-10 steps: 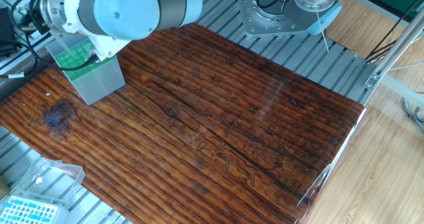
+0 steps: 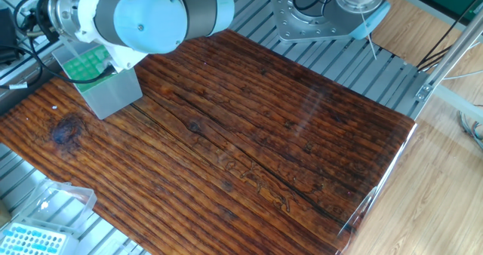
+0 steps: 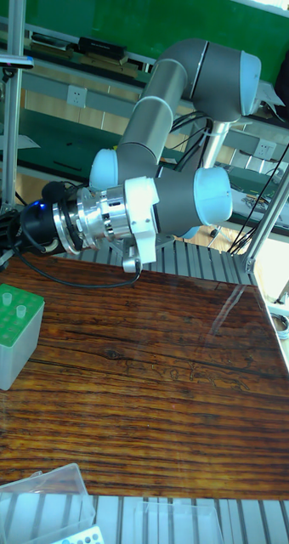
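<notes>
In exterior view 3 the dark body of my gripper (image 3: 4, 237) reaches the left edge, beyond the silver wrist parts. Its fingertips are cut off or lost among dark cables, so its fingers cannot be read. A pale box with a green perforated top (image 3: 14, 308) stands on the wooden board, below and in front of the gripper. A few small clear tubes (image 3: 21, 312) stick up from that top. In exterior view 2 the arm covers part of the same box (image 2: 113, 96).
The wooden board (image 2: 256, 134) is bare across its middle and right. A clear lid (image 2: 68, 202) and a tray with blue and white holes (image 2: 34, 240) lie off its front left edge. A black cable (image 3: 91, 286) hangs beneath the wrist.
The arm's pale blue joint has shifted slightly right and down in exterior view 2. The box, lid and tray have stayed where they were.
</notes>
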